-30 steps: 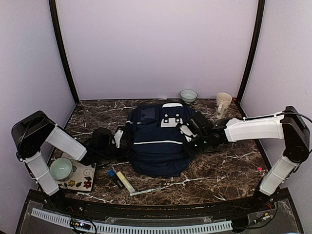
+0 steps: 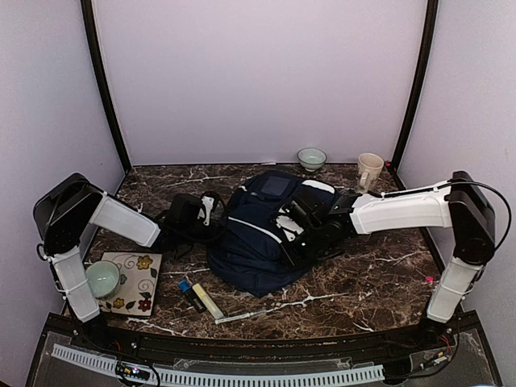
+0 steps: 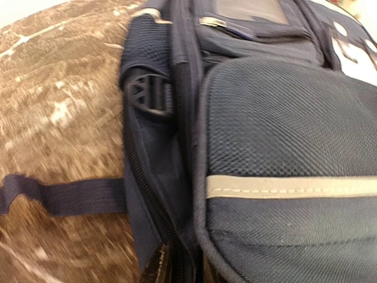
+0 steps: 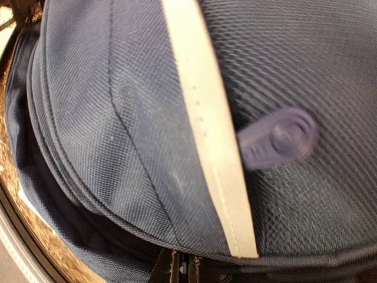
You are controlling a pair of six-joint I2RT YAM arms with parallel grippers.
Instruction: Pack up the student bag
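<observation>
A navy backpack (image 2: 266, 201) with pale reflective strips lies mid-table, askew. At its left side my left gripper (image 2: 211, 230) is shut on the bag; the left wrist view (image 3: 185, 271) shows its fingertips at the zip (image 3: 150, 194) along the side. My right gripper (image 2: 286, 250) is shut on the bag's front right; in the right wrist view (image 4: 182, 271) its fingertips sit at the edge below the front panel (image 4: 129, 147). In front of the bag lie a blue-capped item (image 2: 192, 297), a pale yellow item (image 2: 208, 302) and a thin pale stick (image 2: 240, 316).
A patterned board (image 2: 137, 305) holding a bowl (image 2: 102, 278) is at the left front. A second bowl (image 2: 311, 159) and a mug (image 2: 370, 169) stand at the back right. The table's right part is otherwise clear.
The backpack has turned askew. My right gripper has moved left with the bag's front, while the left gripper has moved slightly right and towards the back.
</observation>
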